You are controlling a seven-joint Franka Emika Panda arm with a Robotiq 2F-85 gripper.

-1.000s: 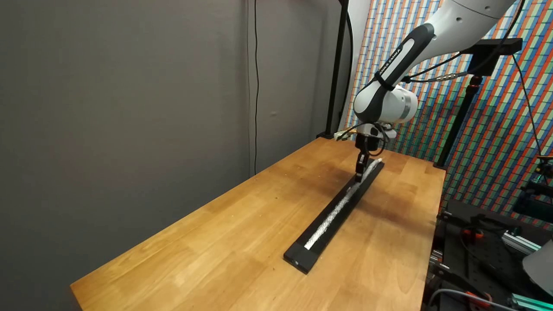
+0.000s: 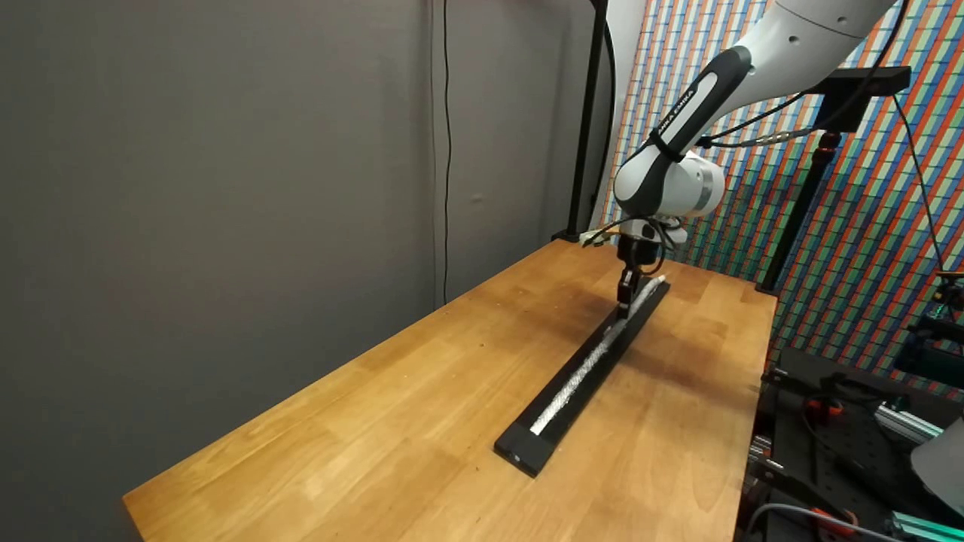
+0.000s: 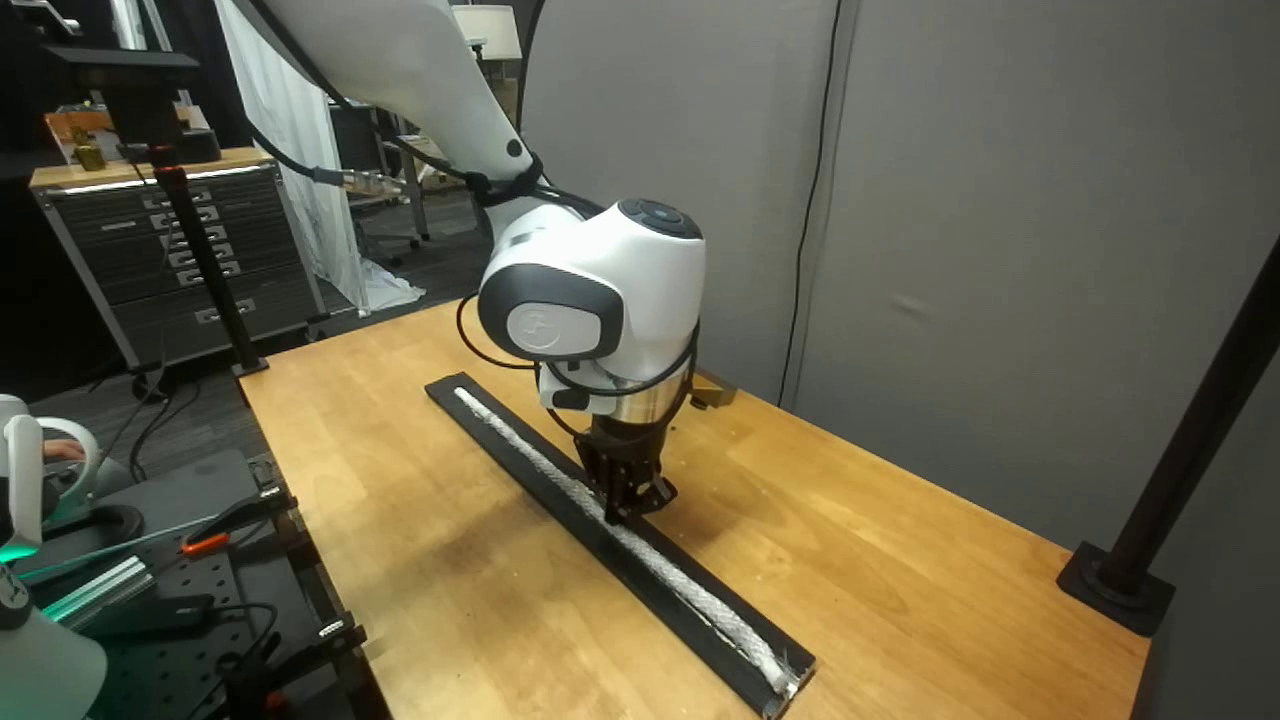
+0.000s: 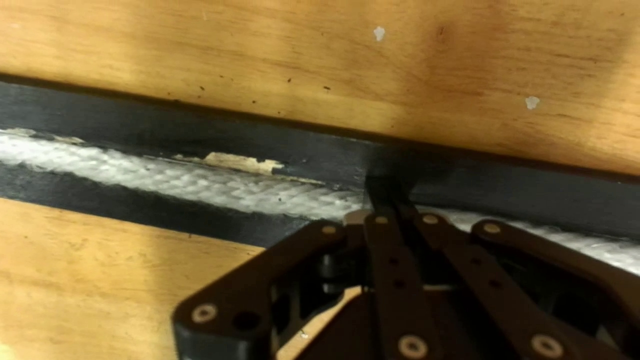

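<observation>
A white braided rope (image 3: pixel 692 584) runs lengthwise along a long black board (image 3: pixel 558 522), which lies flat on the wooden table. My gripper points down over the board, its fingers shut together with nothing visible between them. In the wrist view the fingertips are at the rope's edge, and the rope (image 4: pixel 198 183) passes on both sides behind them. Exactly how the tips touch the rope or board is hidden. From exterior view 1, the gripper (image 2: pixel 623 312) stands over the board's far half, beside the rope (image 2: pixel 583 370).
Bare table (image 2: pixel 388 424) surrounds the board on both long sides. Black poles (image 2: pixel 587 126) stand at the table's edges, and a grey wall (image 2: pixel 271 181) borders one side. Pale bare patches (image 4: pixel 243 162) show on the board along the rope.
The arm has shifted very slightly to the left in exterior view 1, with the gripper still down at the board. Rope and board look unmoved.
</observation>
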